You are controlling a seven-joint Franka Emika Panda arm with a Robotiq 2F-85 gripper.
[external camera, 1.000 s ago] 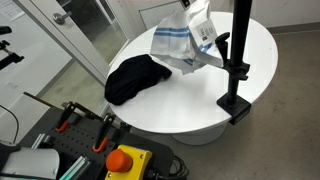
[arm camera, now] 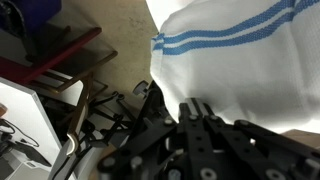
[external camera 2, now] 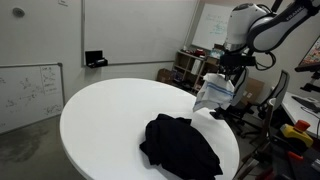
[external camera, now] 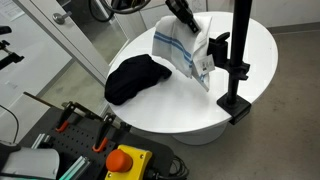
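Note:
A white towel with blue stripes (external camera: 180, 45) hangs in folds over the far right part of the round white table (external camera: 165, 112). My gripper (external camera: 192, 24) is at its upper edge, shut on the cloth. In exterior view 2 the towel (external camera 2: 212, 94) drapes down near the table's right side, below the arm. The wrist view shows the towel (arm camera: 235, 75) spread past the dark fingers, which hide the pinched part. A crumpled black cloth (external camera: 137, 78) lies on the table, left of the towel and apart from it.
A black upright post with a clamp (external camera: 235, 100) stands at the table's right edge, close to the towel. An orange-red button on a yellow box (external camera: 120, 160) sits in front. The table's near middle is bare.
My gripper has come lower and into fuller view. The towel has gone from bunched to hanging longer, its lower corner now further down beside the post. The black cloth has not moved.

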